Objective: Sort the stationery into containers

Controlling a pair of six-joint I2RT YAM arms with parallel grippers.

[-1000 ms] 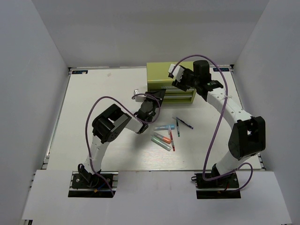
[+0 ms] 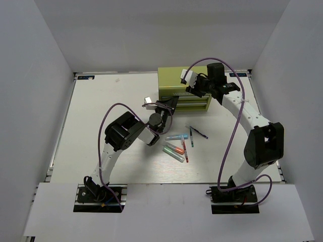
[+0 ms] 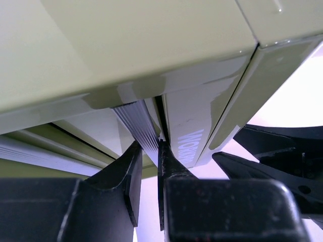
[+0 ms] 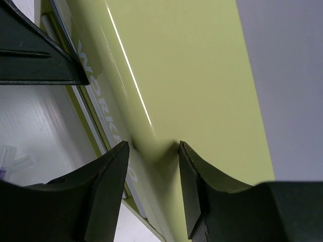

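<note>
An olive drawer box (image 2: pixel 171 75) marked with white lettering stands at the back centre. My left gripper (image 2: pixel 170 103) is at its front left; in the left wrist view its fingertips (image 3: pixel 135 156) reach a silver drawer strip (image 3: pixel 133 121) under the top edge, and whether they are shut on it is unclear. My right gripper (image 2: pixel 194 88) is at the box's upper right front; in the right wrist view its fingers sit against the rounded top front edge (image 4: pixel 159 151), closed on or pressed to the box.
Several pens and markers (image 2: pixel 192 138) and coloured cylinders (image 2: pixel 173 154) lie on the white table in front of the box, between the arms. The left part of the table (image 2: pixel 86 116) is clear.
The left arm has shifted slightly since a second ago, its gripper staying at the box front. The right arm has moved very slightly around the box's top front.
</note>
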